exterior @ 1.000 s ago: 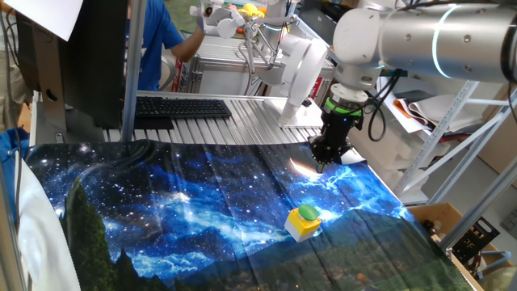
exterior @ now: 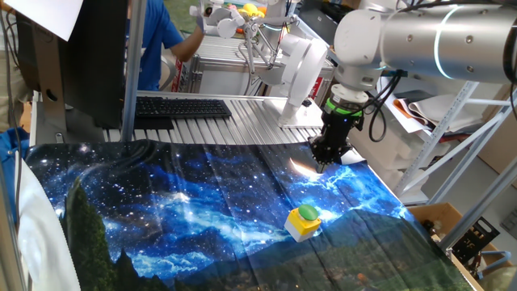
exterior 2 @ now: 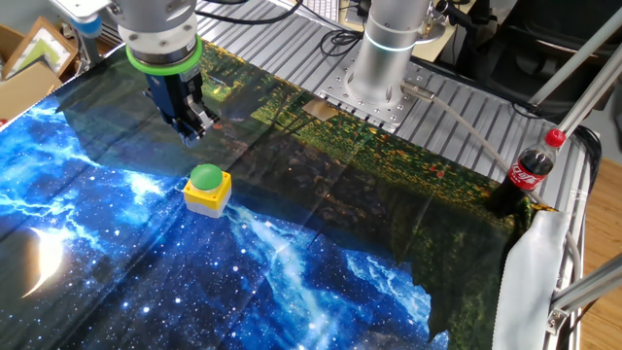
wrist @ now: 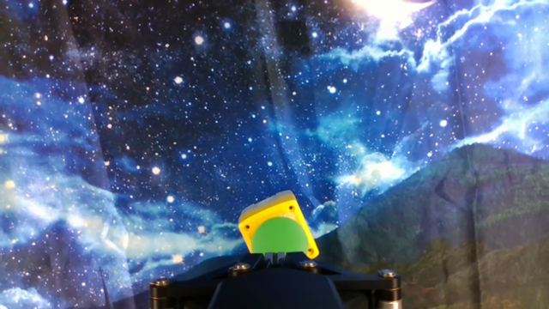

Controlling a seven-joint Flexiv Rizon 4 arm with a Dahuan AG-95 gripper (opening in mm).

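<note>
A push button with a round green top and a yellow-and-white box base stands upright on the cloth, seen as the green button (exterior: 308,212) in exterior view 1 and the button box (exterior 2: 207,192) in exterior view 2. My gripper (exterior 2: 197,139) hangs above the cloth, apart from the button. In the wrist view the gripper is shut, its narrow tips together at the bottom centre with nothing visible between them. Beyond those tips the yellow box (wrist: 264,215) shows, and they overlap the lower edge of its green top.
Most of the starry landscape cloth (exterior: 202,182) is bare. A cola bottle (exterior 2: 528,173) stands at the cloth's far corner near a white sheet (exterior 2: 530,282). A keyboard (exterior: 182,107) lies behind the cloth, beside an upright metal post (exterior: 134,73).
</note>
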